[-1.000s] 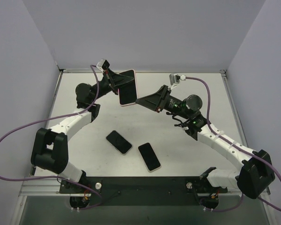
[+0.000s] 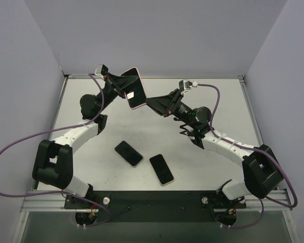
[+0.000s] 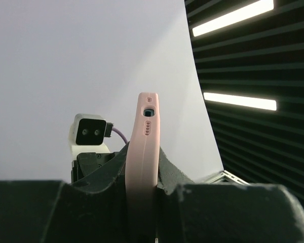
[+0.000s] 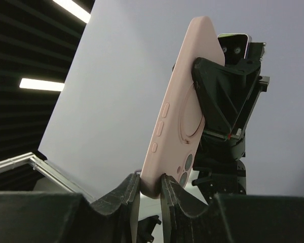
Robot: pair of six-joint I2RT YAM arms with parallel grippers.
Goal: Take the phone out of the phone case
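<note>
A phone in a pink case (image 2: pixel 136 93) is held in the air, dark screen visible from above. My left gripper (image 2: pixel 129 85) is shut on it; in the right wrist view its black finger lies on the case's back (image 4: pixel 169 126), beside a ring. The camera lenses are at the lower end there, where my right gripper has its fingertips on the case's corner. The left wrist view shows the pink edge (image 3: pixel 142 152) with a port opening. Whether the right fingers are closed on the corner is hard to tell.
Two dark phones (image 2: pixel 128 153) lie on the white table (image 2: pixel 228 111) near the front, below the arms. The back and right of the table are clear, bordered by grey walls.
The held phone and left gripper have shifted slightly left and tilted. The right arm has swung a little left, with its tips staying at the case's corner.
</note>
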